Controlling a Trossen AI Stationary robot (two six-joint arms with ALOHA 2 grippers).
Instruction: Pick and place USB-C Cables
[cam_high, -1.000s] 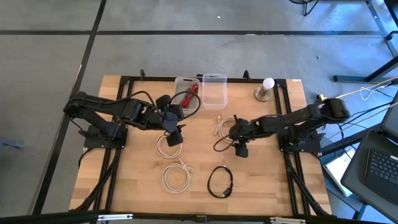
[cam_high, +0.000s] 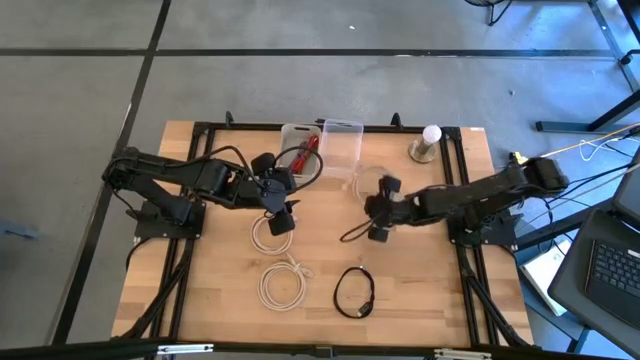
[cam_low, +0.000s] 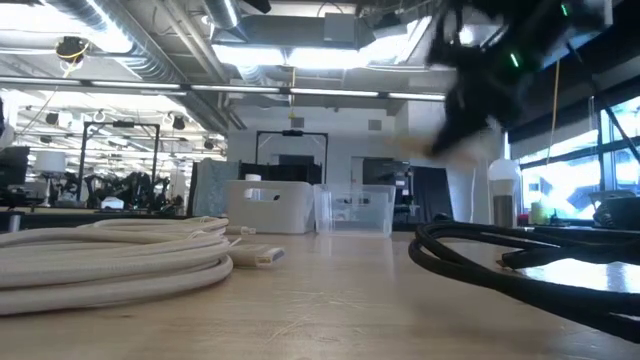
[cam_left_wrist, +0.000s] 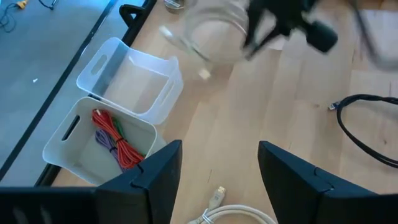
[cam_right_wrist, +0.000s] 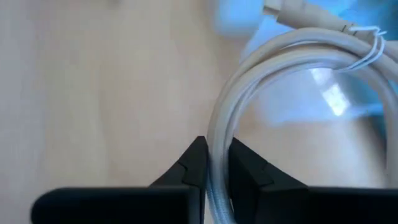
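A coiled white cable (cam_right_wrist: 225, 112) is pinched in my right gripper, which is shut on one side of the loop; a thin white tie binds the coil at the far side. In the high view this cable (cam_high: 367, 180) is lifted near the clear bin (cam_high: 341, 145). My left gripper is open and empty, above the table at left. Below it lies one white coil (cam_high: 268, 236), with another white coil (cam_high: 283, 285) nearer the front. A black cable (cam_high: 354, 293) rests at the front middle.
A grey bin (cam_left_wrist: 84, 134) holding red, purple and green cables stands left of the clear bin at the back edge. A white-topped metal cylinder (cam_high: 425, 144) stands at back right. Bare wood (cam_high: 420, 290) shows at front right.
The right gripper and the white cable have risen off the table and shifted toward the clear bin, blurring with motion. The left arm has stayed still.
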